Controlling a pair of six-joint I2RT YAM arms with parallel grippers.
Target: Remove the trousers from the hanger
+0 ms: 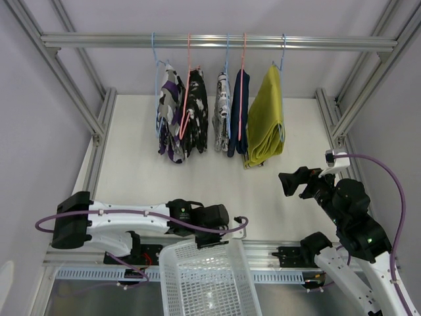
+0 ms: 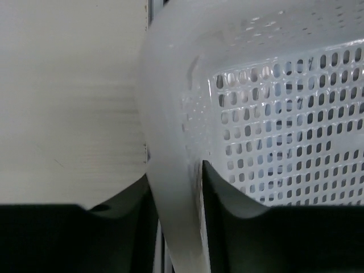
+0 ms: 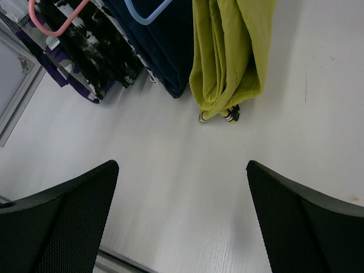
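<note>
Several pairs of trousers hang on hangers from the rail, among them purple-grey patterned (image 1: 171, 108), dark navy (image 1: 235, 118) and olive yellow (image 1: 263, 118). My left gripper is at the rim of a white plastic basket (image 1: 170, 283), its fingers either side of the wall; whether they grip it is unclear. My right gripper stands open and empty, below and to the front of the olive trousers in the right wrist view.
The metal rail (image 1: 118, 41) spans the top. The white floor (image 1: 131, 171) below the clothes is clear. The basket sits at the front edge, over a metal frame.
</note>
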